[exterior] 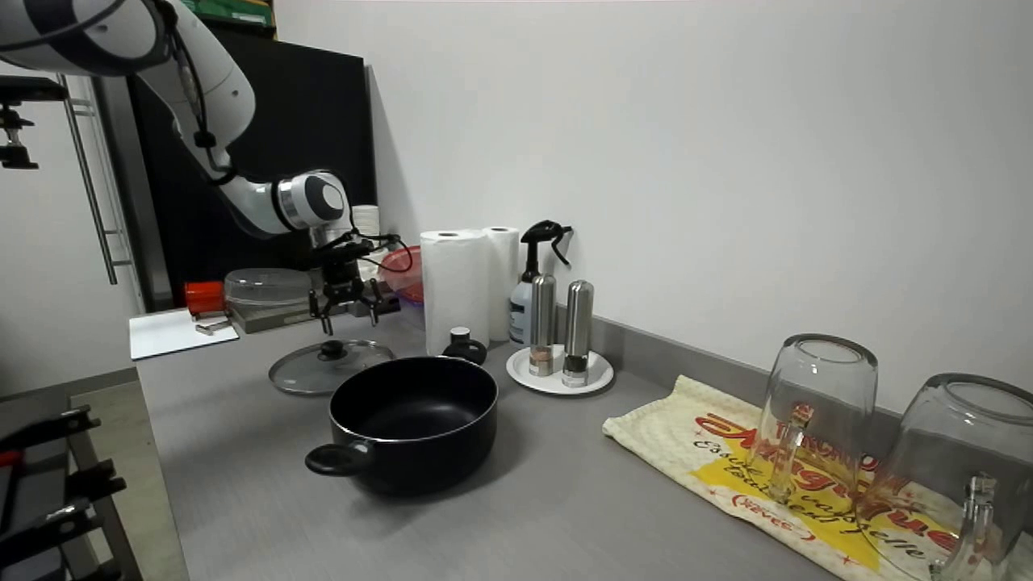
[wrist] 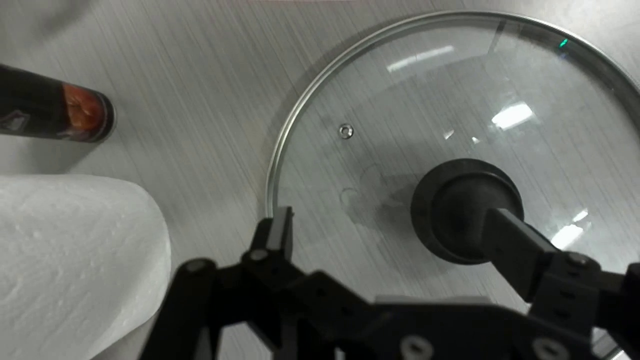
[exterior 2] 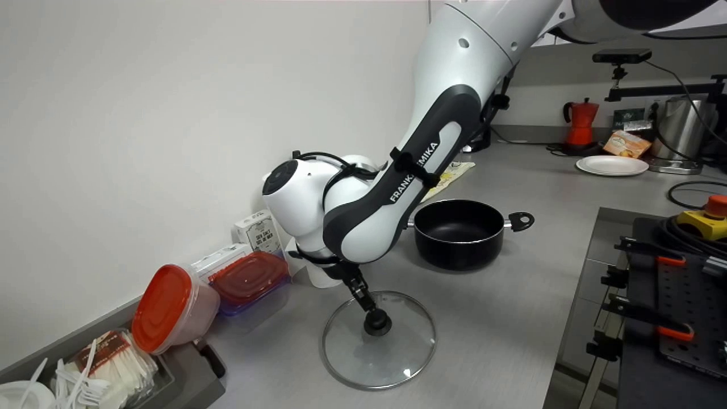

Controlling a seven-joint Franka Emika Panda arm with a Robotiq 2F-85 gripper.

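Observation:
A round glass lid (exterior: 298,374) with a metal rim lies flat on the counter, its black knob (exterior 2: 377,323) facing up. Over it my gripper (exterior: 350,323) points downward with its fingers spread wide and nothing held. In the wrist view the knob appears much closer to the right finger (wrist: 517,252), which overlaps its right edge; the left finger (wrist: 279,234) appears near the lid's rim. Whether the right finger touches the knob I cannot tell. A black two-handled pot (exterior: 414,460) stands uncovered beside the lid, empty as far as I can see.
Paper towel rolls (exterior: 451,290), a spray bottle (exterior: 520,308) and two mills on a white plate (exterior: 549,386) line the wall. A dark bottle (wrist: 54,108) stands near the lid. Plastic tubs (exterior 2: 249,279) sit on the far side. The counter in front of the pot is clear.

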